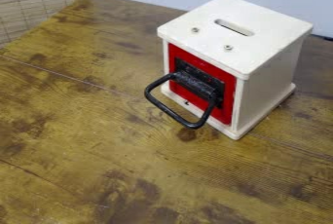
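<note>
A white wooden box [267, 99] stands on the wooden table, with a slot [235, 25] and two small fasteners in its top. Its front face carries a red panel [220, 111] with a dark block in it and a black looped handle [156, 101] that sticks out toward the left. No gripper or arm shows in the camera view.
The wooden table [92, 150] is bare to the left and in front of the box. Behind it is a white wall, and a bamboo blind shows at the upper left.
</note>
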